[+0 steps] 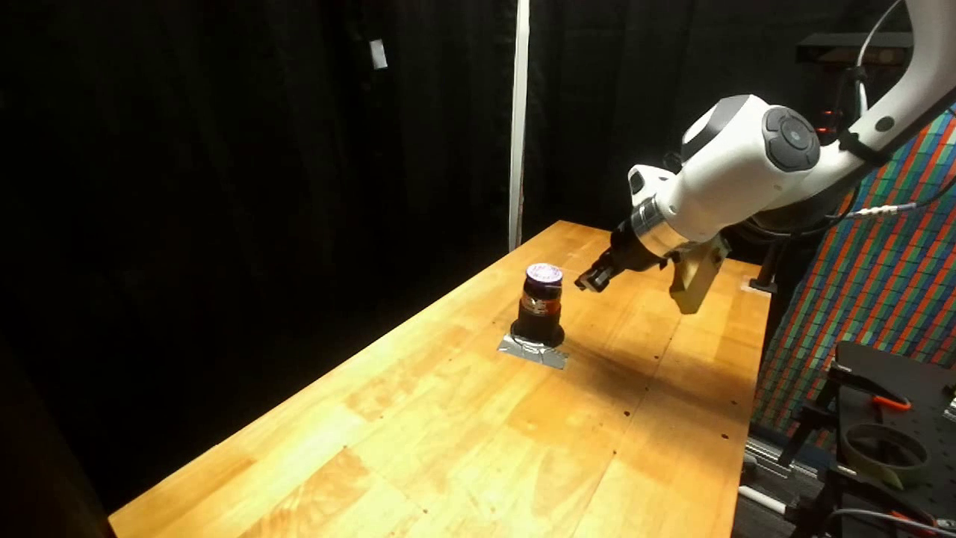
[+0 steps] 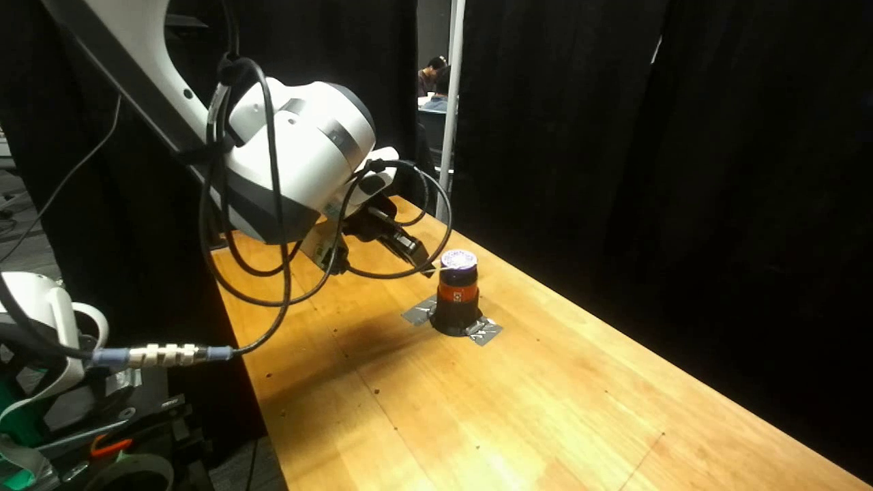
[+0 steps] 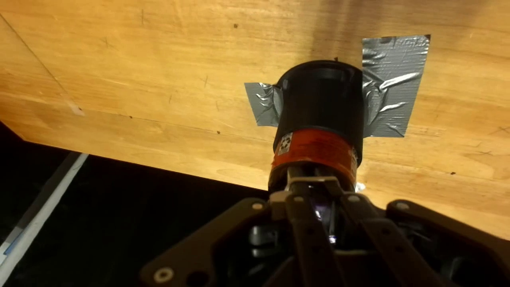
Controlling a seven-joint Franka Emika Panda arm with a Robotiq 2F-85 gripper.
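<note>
A dark jar with an orange-red band and a white-and-purple lid stands upright in a black holder, which grey tape fixes to the table. Beside the lid, on the robot's side, is my gripper, tilted toward the jar at about lid height. A thin pale strand shows between lid and fingertips; what it is cannot be made out. From the wrist, my gripper covers the jar's upper part. Its fingers look close together, and whether anything lies between them is unclear.
The wooden table is otherwise clear around the jar. Grey tape lies flat at the holder's base. Looped black cables hang from the arm. A side shelf with a tape roll stands beyond the table edge.
</note>
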